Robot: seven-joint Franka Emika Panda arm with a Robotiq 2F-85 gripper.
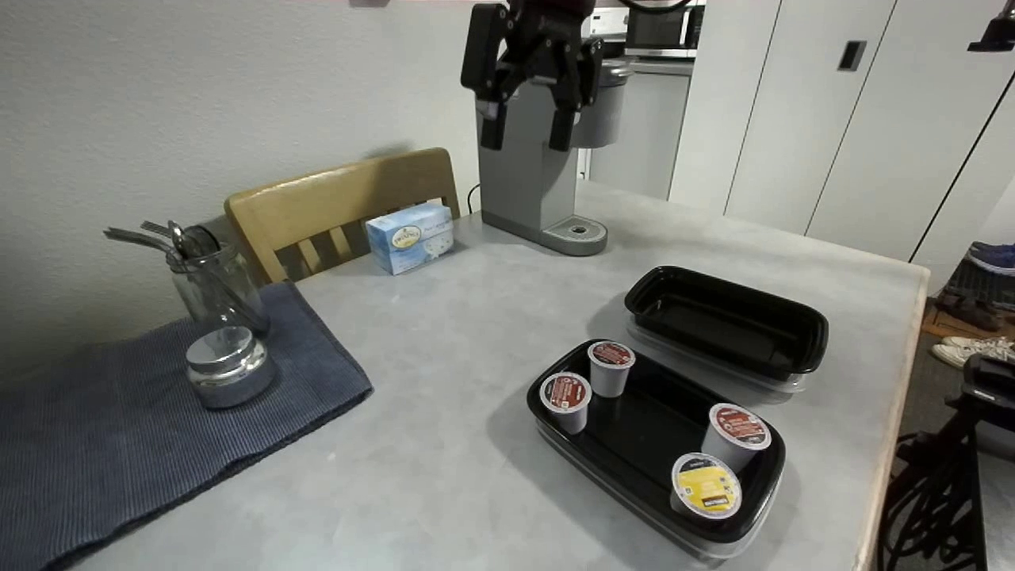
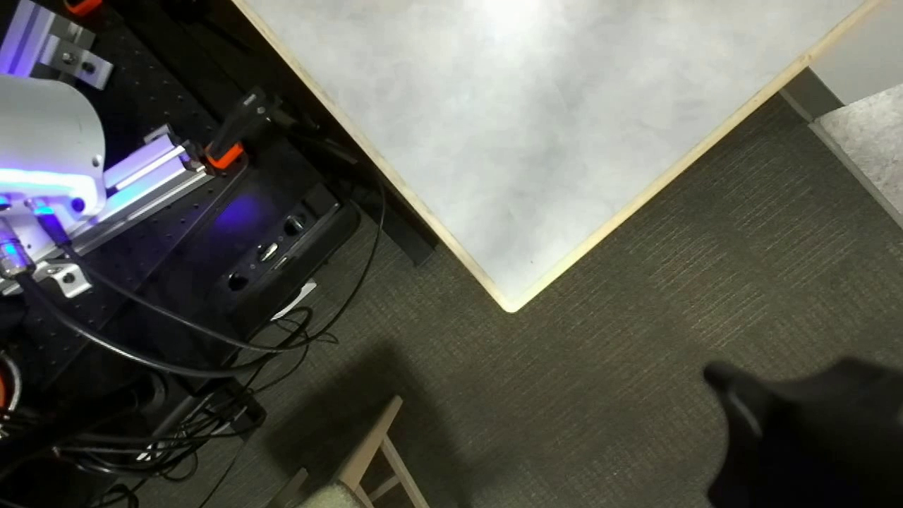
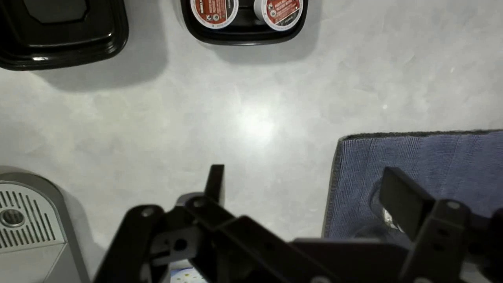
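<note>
High over the table, in front of the grey coffee maker (image 1: 518,181), my gripper (image 1: 526,138) stands open, nothing between its fingers. The wrist view has the same gripper with its fingers wide apart above the pale tabletop (image 3: 264,122). A black tray (image 1: 647,423) holds several coffee pods: two red-topped pods at its far end, another red-topped pod (image 1: 738,433) and a yellow-topped pod (image 1: 706,487) at its near end. Behind it sits an empty black tray (image 1: 728,319). The coffee maker's upper part is partly hidden by my gripper.
A blue tea box (image 1: 411,238) sits at the table's far edge by a wooden chair (image 1: 347,195). On the left, a blue mat (image 1: 181,419) bears a silver-lidded jar (image 1: 228,366) and a glass (image 1: 217,290) of cutlery. The table's middle is clear.
</note>
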